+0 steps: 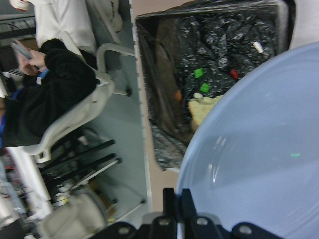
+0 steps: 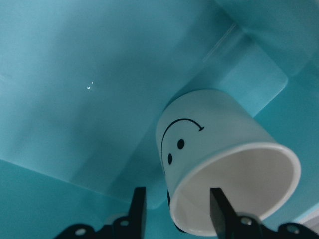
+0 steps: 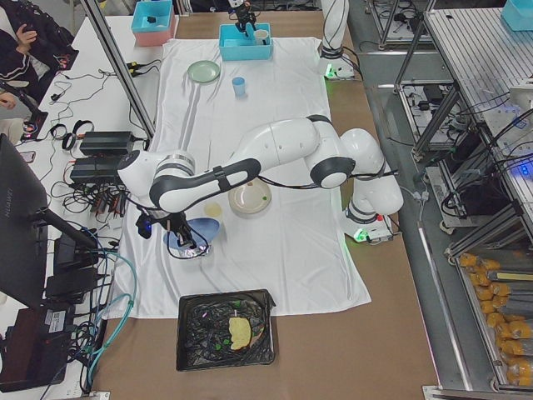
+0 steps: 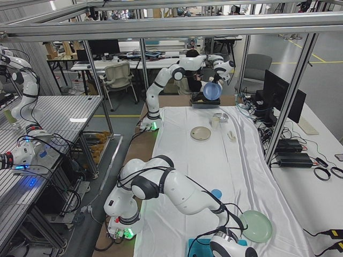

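Observation:
My left gripper is shut on the rim of a blue plate (image 1: 254,139), which hangs upright in the camera right view (image 4: 211,91). Past it, a black-lined bin (image 3: 183,329) holds a yellow piece (image 3: 241,332) and small coloured scraps. At the far end, my right gripper stands open at the rim of a white cup (image 2: 209,119) with a drawn face, inside a teal box (image 3: 233,52).
A cream plate (image 3: 250,198), a pale cup (image 4: 215,122), a foil dish (image 4: 221,116), a blue cup (image 3: 238,86) and a green plate (image 3: 204,71) rest on the white cloth (image 3: 283,258). Its middle is mostly clear.

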